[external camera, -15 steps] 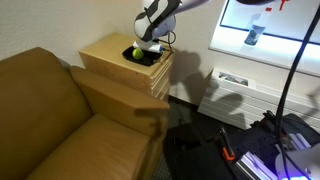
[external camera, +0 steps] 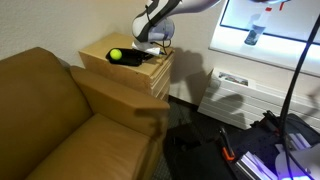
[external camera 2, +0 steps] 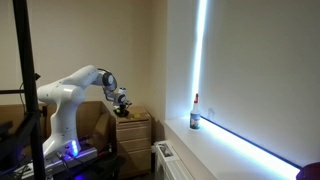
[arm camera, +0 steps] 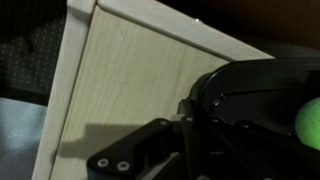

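Above the wooden cabinet top my gripper holds a black tray (external camera: 127, 58) with a bright green ball (external camera: 115, 54) in it, toward the left in exterior view 1. My gripper (external camera: 150, 52) is at the tray's right end. In the wrist view the fingers of the gripper are closed on the rim of the black tray (arm camera: 248, 88), and the green ball (arm camera: 309, 124) shows at the right edge. The fingertips are dark against the dark tray, so the exact contact is hard to see.
The wooden cabinet (external camera 2: 133, 133) stands against the wall. A brown sofa (external camera: 60, 130) is in front of it. A white radiator (external camera: 240, 100) and a bottle (external camera: 255, 33) on the sill are to the right. Bare cabinet top (arm camera: 125, 75) shows beside the tray.
My gripper stays at the tray's right side.
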